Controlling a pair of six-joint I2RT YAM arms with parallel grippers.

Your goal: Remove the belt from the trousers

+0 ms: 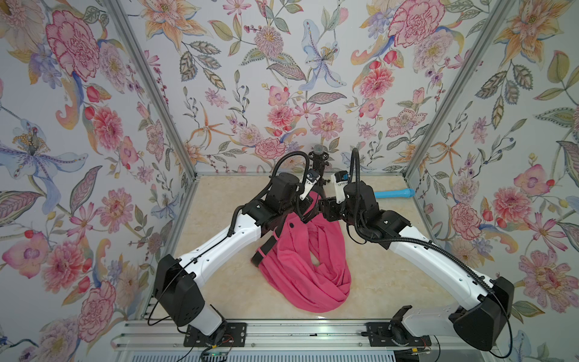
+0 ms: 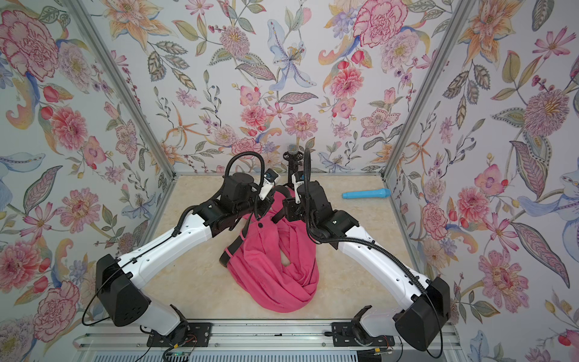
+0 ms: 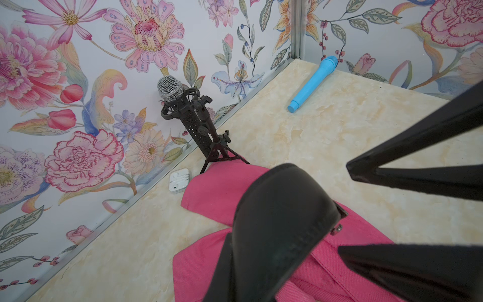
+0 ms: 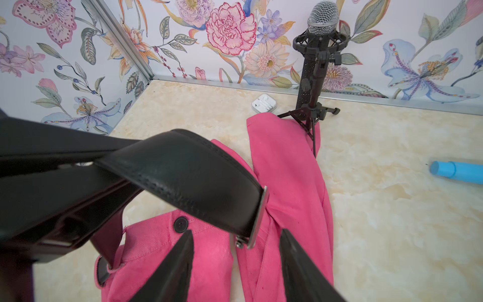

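Note:
The pink trousers (image 1: 307,265) lie bunched mid-table, with a dark button on the waistband. Dark belt (image 1: 265,249) shows along the waistband's left side; in the right wrist view a piece sits under a pink loop. My left gripper is shut on the black belt strap (image 4: 196,176), which arches above the cloth to a free end with a metal fitting (image 4: 259,216). My right gripper stands open, its fingers (image 4: 173,269) either side of that end and not closed on it. In the left wrist view the strap (image 3: 281,226) hides much of the trousers.
A microphone on a small tripod (image 4: 314,75) stands at the back, by the upper trouser cloth. Beside it lies a small white case (image 4: 264,103). A blue cylinder (image 3: 313,84) rests back right. Table to either side is bare.

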